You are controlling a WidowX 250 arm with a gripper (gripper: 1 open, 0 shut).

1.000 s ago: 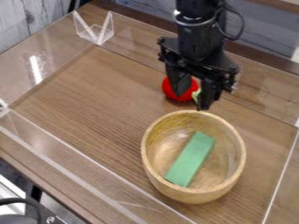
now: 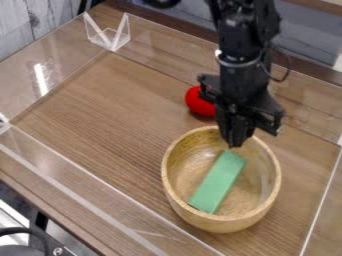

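My black gripper point(image 2: 207, 134) hangs above the back rim of a cream oval bowl point(image 2: 178, 190), in the middle right of the camera view, with its fingertips pointing down. It looks shut, with nothing visible between its fingers. A green rectangular block point(image 2: 217, 182) lies in the bowl. A red object point(image 2: 199, 100) rests on the table behind the gripper, partly hidden by the arm.
The wooden table point(image 2: 94, 120) is mostly clear on the left. A small clear plastic object point(image 2: 104, 30) sits at the back left. Cables and dark items lie along the left and lower left edges.
The gripper has come forward toward the bowl from near the red object. The bowl and green block look unmoved.
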